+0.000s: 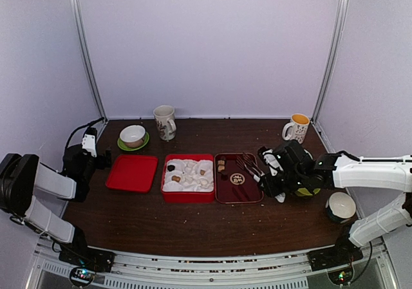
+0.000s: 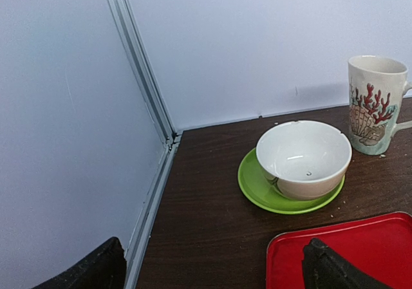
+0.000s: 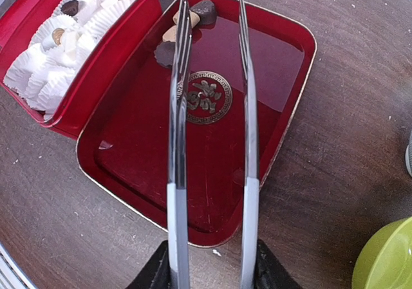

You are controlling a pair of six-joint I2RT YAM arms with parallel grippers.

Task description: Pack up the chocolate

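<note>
A red box (image 1: 187, 194) holds white paper cups with a few chocolates (image 3: 71, 8). To its right, the dark red tray (image 1: 239, 195) carries several brown and tan chocolates (image 3: 164, 54) near its far left corner. My right gripper hangs over that tray, its long tong tips parted near the chocolates, nothing clearly held between them. My left gripper (image 1: 104, 154) rests at the far left beside the red lid (image 1: 131, 173); in its wrist view the fingers stand wide open and empty.
A bowl (image 1: 132, 134) on a green saucer, two mugs (image 1: 165, 122) (image 1: 299, 127), a yellow-green bowl (image 3: 383, 257) and a small cup (image 1: 340, 205) stand around the edges. The front middle of the table is clear.
</note>
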